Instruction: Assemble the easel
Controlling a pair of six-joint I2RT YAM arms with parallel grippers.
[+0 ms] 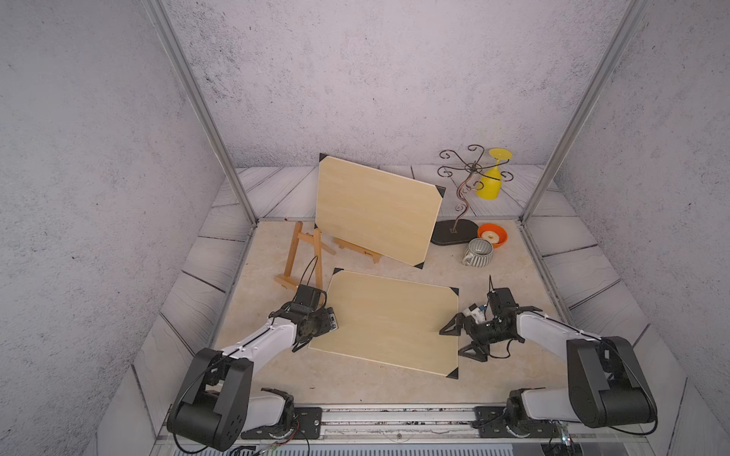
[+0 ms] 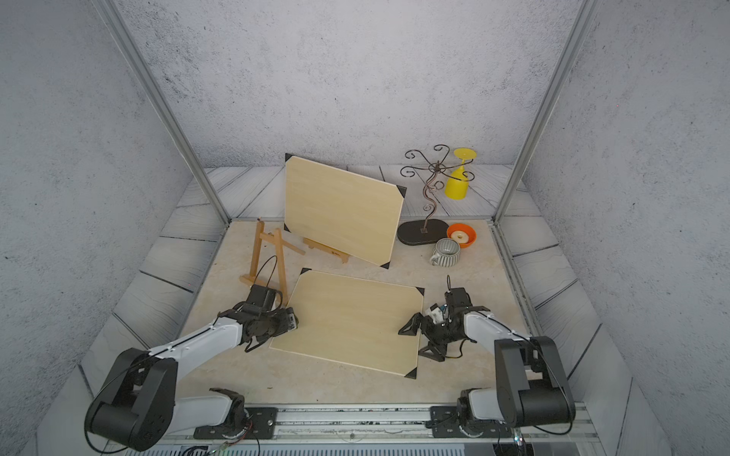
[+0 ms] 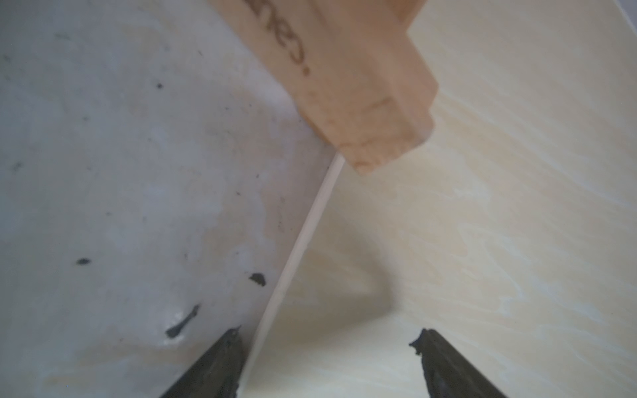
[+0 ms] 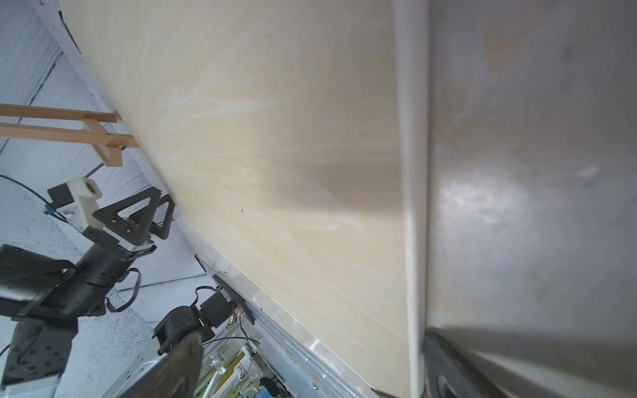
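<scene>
A light wooden board with black corners lies flat at the front centre. My left gripper is part open at its left edge, the board's rim below, nothing visibly held. My right gripper stands open at the right edge, that rim running between its fingers. A small wooden easel stands left behind the board; its ledge looms over the rim in the left wrist view. A second board rests tilted on another easel at the back.
At the back right are a metal stand, a yellow goblet, an orange bowl and a striped mug. Some free table shows at the far left and along the front.
</scene>
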